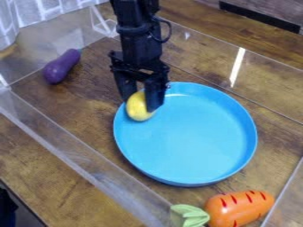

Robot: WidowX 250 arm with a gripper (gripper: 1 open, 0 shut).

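My black gripper (141, 87) hangs open over the left rim of a blue plate (190, 146), its fingers around or just above a yellow object (138, 109) that rests on the plate's upper-left part. The gripper partly hides the yellow object, and I cannot tell whether the fingers touch it.
A purple eggplant (62, 66) lies at the upper left. An orange carrot (236, 207) with a pale green top lies at the bottom right. Clear walls edge the wooden surface (66, 155). The upper right is bare.
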